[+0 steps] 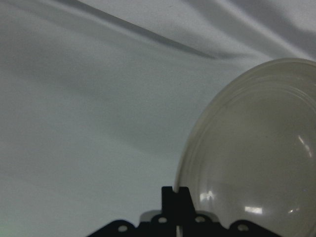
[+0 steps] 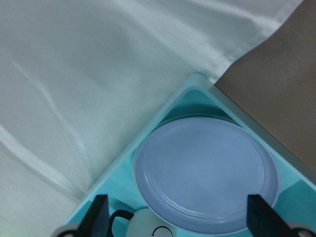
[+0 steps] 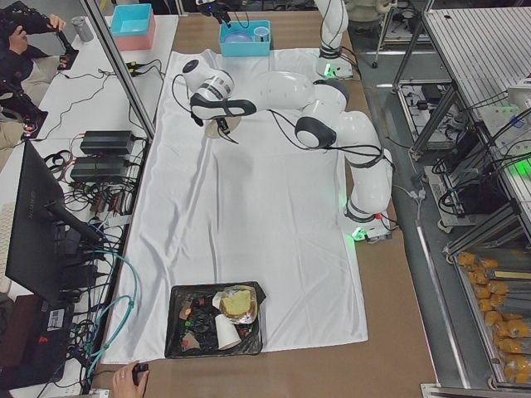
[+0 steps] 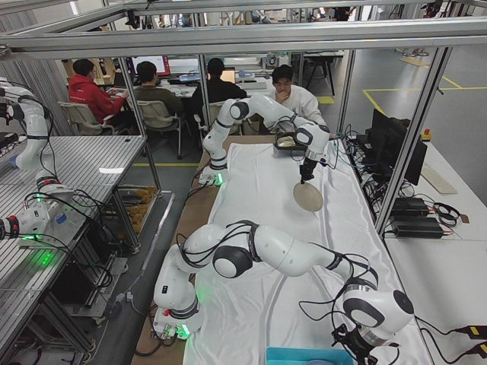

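Note:
A translucent pale plate (image 1: 252, 143) is held at its rim by my left gripper, which is shut on it above the white cloth; in the camera right view the plate (image 4: 308, 196) hangs below that gripper (image 4: 304, 176). My right gripper stands open over a light blue bin (image 2: 113, 165) at the cloth's end. Inside the bin lie a lilac-blue plate (image 2: 205, 173) and a white mug (image 2: 148, 224) with a dark handle.
A black tray (image 3: 195, 348) holding food scraps, a paper cup and wrappers sits at the other end. The middle of the cloth (image 3: 249, 215) is clear. A monitor and cables line one side; a hand is near the tray.

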